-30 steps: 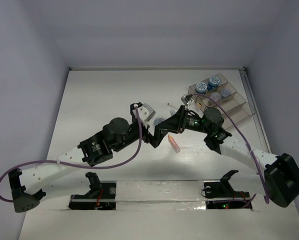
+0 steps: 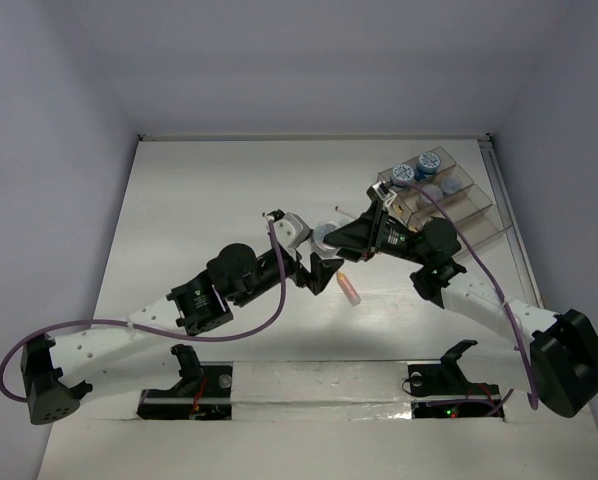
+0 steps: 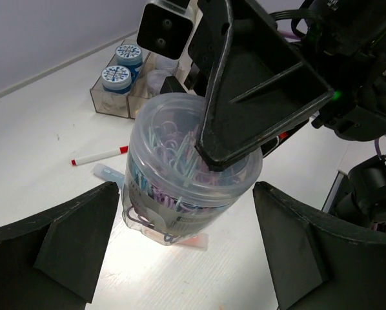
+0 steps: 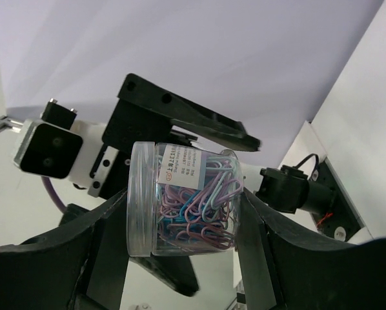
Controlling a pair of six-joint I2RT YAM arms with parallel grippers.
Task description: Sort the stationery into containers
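A clear jar of coloured paper clips (image 2: 326, 236) (image 3: 173, 194) (image 4: 180, 200) is held up at the centre, between my grippers. My right gripper (image 2: 351, 236) is on it; in the right wrist view the jar sits between the black fingers. My left gripper (image 2: 309, 262) has its fingers spread either side of the jar, a little apart from it, in the left wrist view. A white marker (image 3: 99, 155), a pale blue item (image 3: 108, 174) and a pink-orange stick (image 2: 348, 289) lie on the table below.
At the back right stands a clear compartment organizer (image 2: 474, 220) holding blue-lidded jars (image 2: 428, 166) and pale containers (image 2: 452, 185). The left and back parts of the table (image 2: 189, 190) are otherwise clear.
The jar shows more clearly between the grippers. My left gripper has shifted slightly right and my right gripper has moved a little since a second ago.
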